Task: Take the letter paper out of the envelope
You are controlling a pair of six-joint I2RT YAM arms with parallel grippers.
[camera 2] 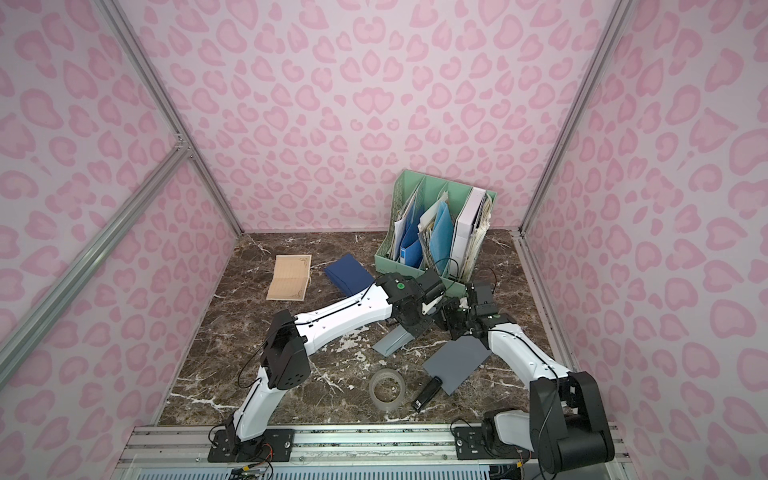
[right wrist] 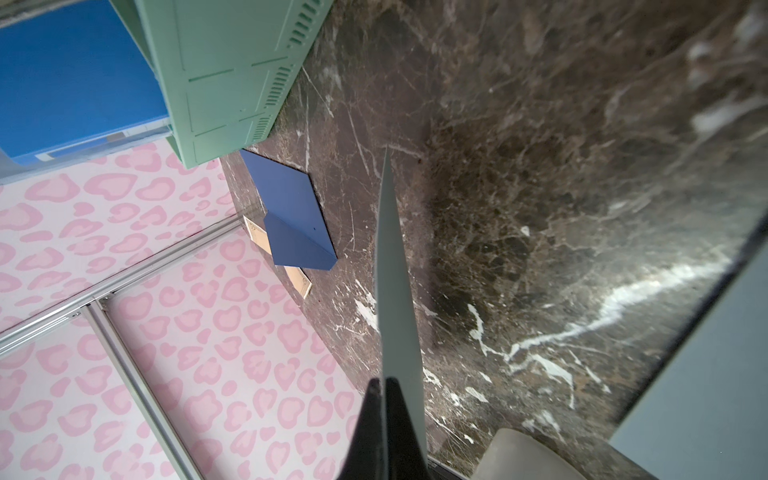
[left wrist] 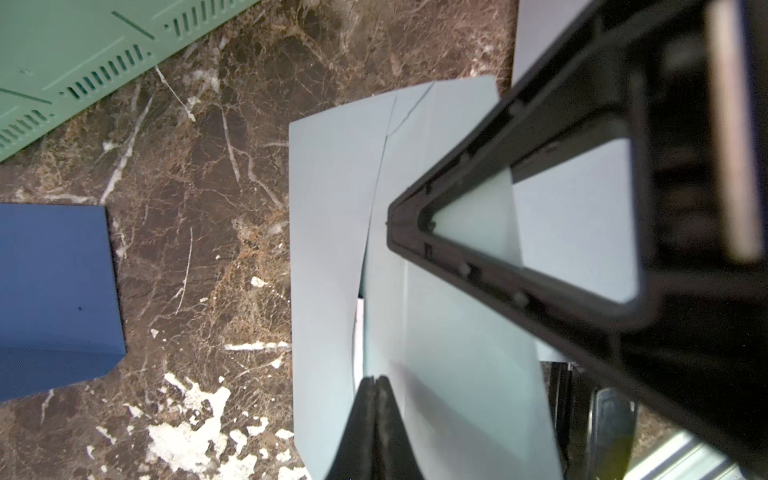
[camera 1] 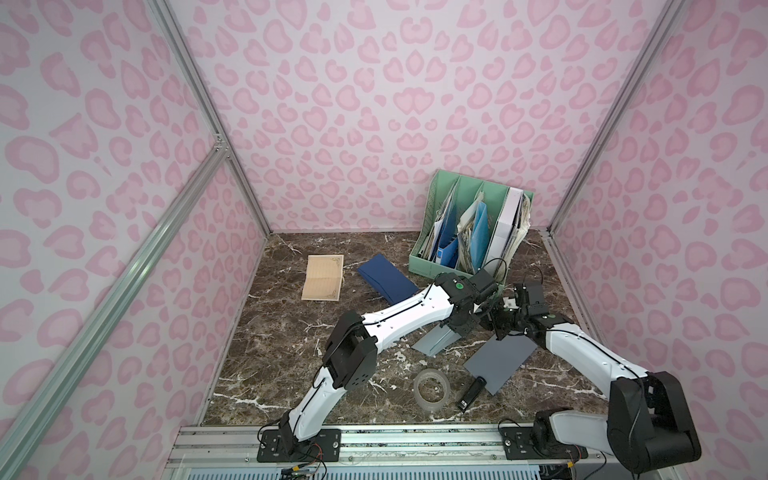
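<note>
A pale blue-grey envelope point(camera 1: 434, 342) is in front of the green file rack. In the left wrist view my left gripper is shut over its flap point(left wrist: 336, 208), at a slit where a narrow white strip point(left wrist: 358, 336) shows, probably the paper inside. Whether the flap is caught is unclear. My right gripper is shut on the thin edge of the envelope point(right wrist: 397, 304), which stands up from its fingers.
A green rack point(camera 2: 384, 264) full of files stands behind. A navy folder point(camera 1: 384, 276) and beige booklet point(camera 1: 322, 278) lie left. A grey board with black handle point(camera 1: 504, 360) and a tape ring point(camera 1: 431, 373) lie at the front.
</note>
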